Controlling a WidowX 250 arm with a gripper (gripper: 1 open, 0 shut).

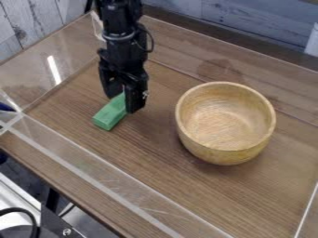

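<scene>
A green bar lies on the wooden table left of a wide beige bowl. My black gripper is low over the bar's upper end, partly covering it; whether its fingers are open or shut, or touch the bar, I cannot tell.
The bowl takes up the middle right of the table. Bare wood surrounds the bar at left and below. Black cables show at the lower left, beyond the table's edge.
</scene>
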